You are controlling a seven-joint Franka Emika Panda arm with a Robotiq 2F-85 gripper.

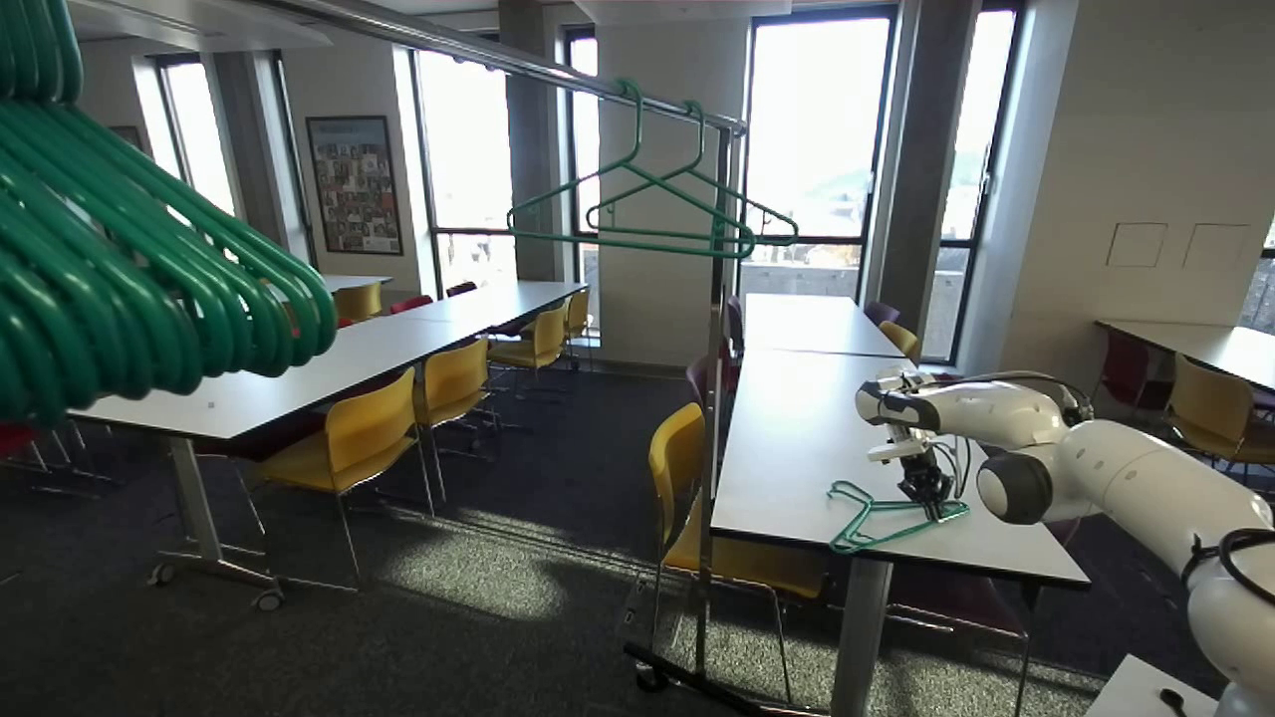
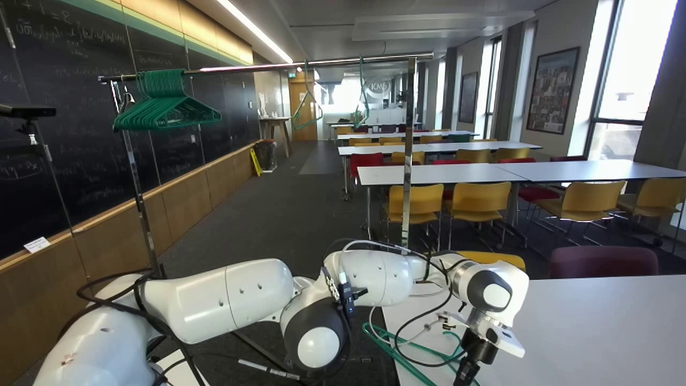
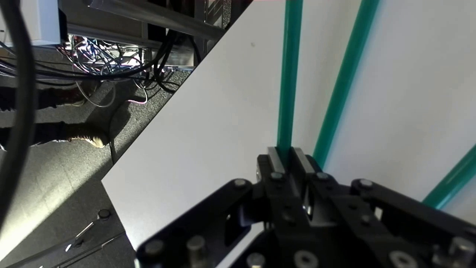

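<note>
A green plastic hanger is at the near end of the white table in exterior view 1. My gripper points down at the hanger's right part. In the wrist view the gripper is shut on one green bar of the hanger, which runs up between the fingertips. Two more green bars show to the right of it. Exterior view 2 has the hanger partly behind a cable, with the gripper's fingers at the lower edge. The hanger touches the table.
A metal rack's rail carries two spaced green hangers and a dense bunch of hangers. Its upright post stands just left of the white table. Farther back, the tabletop is clear.
</note>
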